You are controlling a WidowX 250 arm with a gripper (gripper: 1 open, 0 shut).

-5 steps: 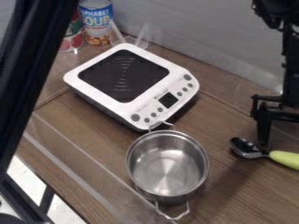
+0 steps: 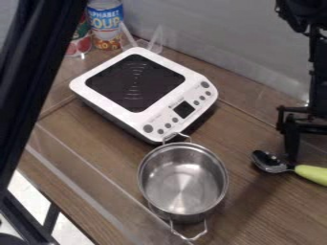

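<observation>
At the right edge my black gripper (image 2: 294, 134) hangs low over the counter, just behind a spoon with a metal bowl and green handle (image 2: 309, 173). Whether its fingers are open or shut is unclear. A steel pot (image 2: 182, 182) with two handles sits at the front middle. Behind it is a white induction cooktop (image 2: 143, 89) with a black plate and buttons.
An Alphabet soup can (image 2: 105, 21) and a red can (image 2: 78, 36) stand at the back left. The wooden counter (image 2: 96, 158) is bordered by a grey back wall and a dark frame on the left. Bare wood lies right of the cooktop.
</observation>
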